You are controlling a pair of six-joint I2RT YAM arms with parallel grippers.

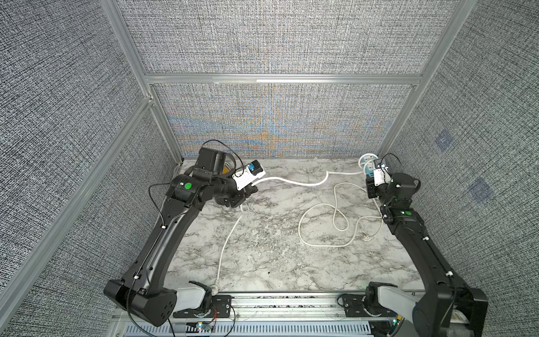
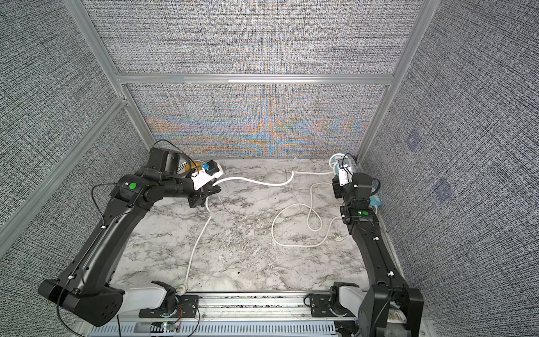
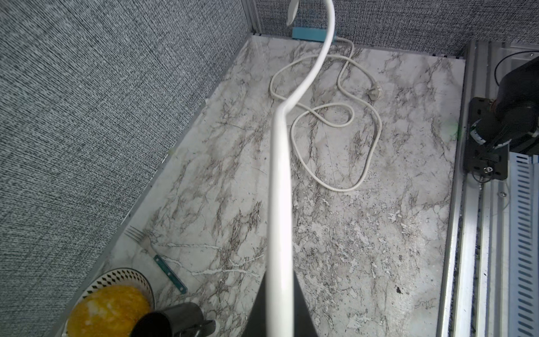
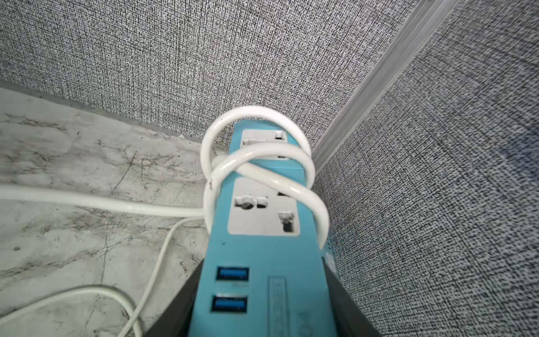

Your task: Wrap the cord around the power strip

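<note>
A blue power strip (image 4: 264, 252) with white socket panels is held by my right gripper, its fingers shut on the strip's sides. Its thick white cord (image 4: 261, 150) loops and crosses over the far end of the strip. From there the cord (image 2: 252, 180) stretches left across the table to my left gripper, whose fingers are closed around it. Beyond that grip the cord's tail (image 2: 196, 247) runs toward the front edge, ending in a plug (image 2: 181, 289). In the top views, my right arm partly hides the strip.
A second blue strip (image 3: 314, 33) lies by the right wall. Its loose cord (image 3: 367, 160) curls over the table's right half, with a plug (image 3: 375, 91). Near the left gripper are a plate (image 3: 147, 286) of yellow food, a dark mug (image 3: 178, 319) and a fork (image 3: 169, 273).
</note>
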